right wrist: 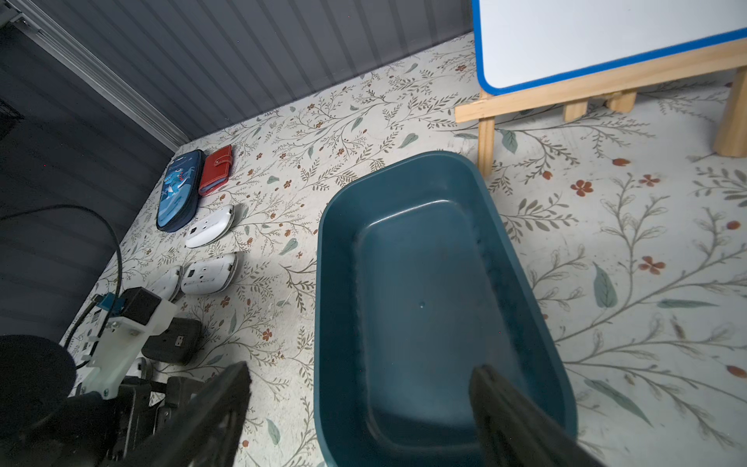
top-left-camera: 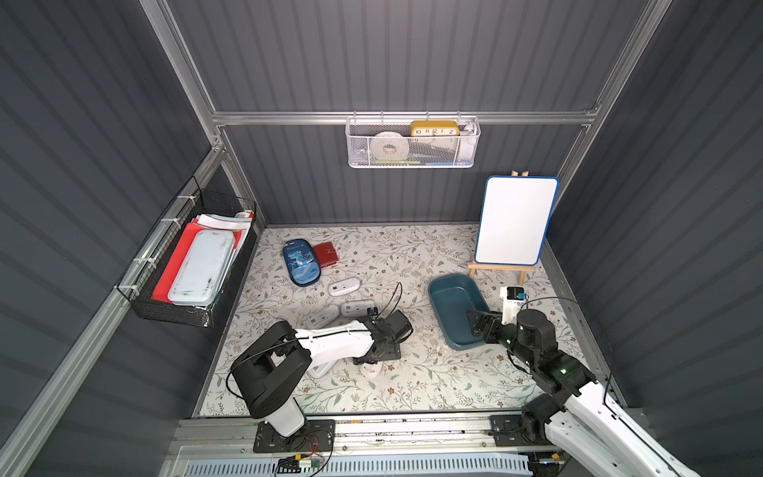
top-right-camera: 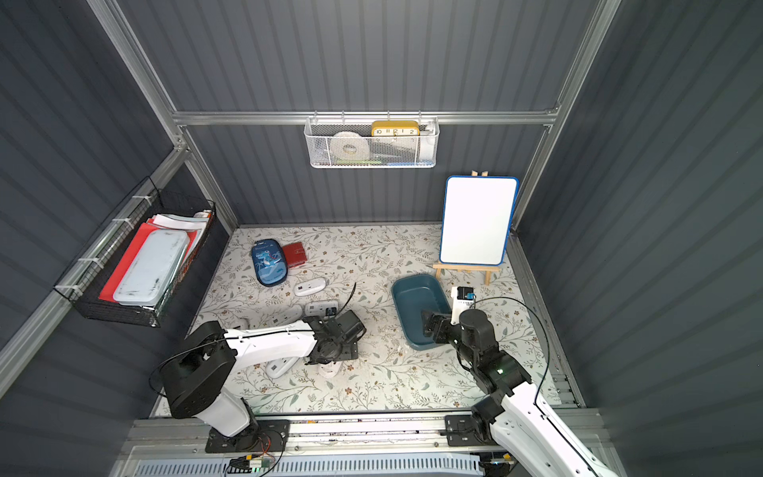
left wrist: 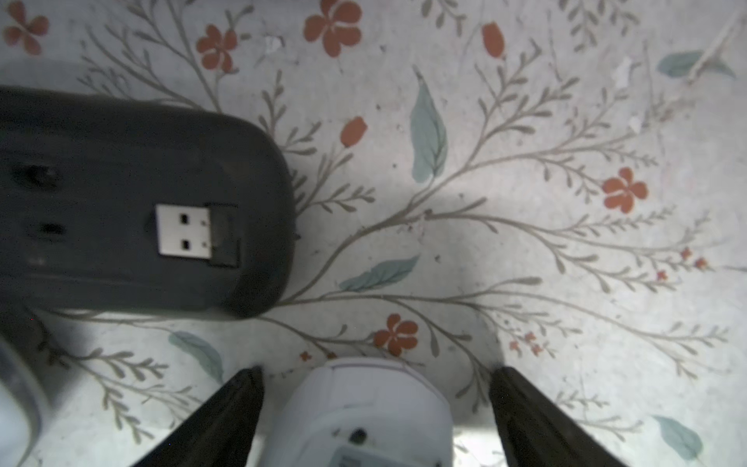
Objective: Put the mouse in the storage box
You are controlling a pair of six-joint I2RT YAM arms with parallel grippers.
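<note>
Several mice, among them a white one (top-left-camera: 344, 286), lie on the left half of the floral mat. My left gripper (top-left-camera: 381, 349) is low over them. In the left wrist view, a pale mouse (left wrist: 358, 416) sits between my open left fingers, beside a dark upturned mouse (left wrist: 132, 202) with a USB receiver. The teal storage box (right wrist: 420, 303) stands right of centre. My right gripper hangs open over the box's near end, with nothing between its fingers.
A whiteboard (top-left-camera: 516, 218) on an easel stands behind the box. A blue pouch (top-left-camera: 302, 262) and red wallet (top-left-camera: 326, 253) lie back left. A wire basket (top-left-camera: 190, 262) hangs on the left wall. The back centre is clear.
</note>
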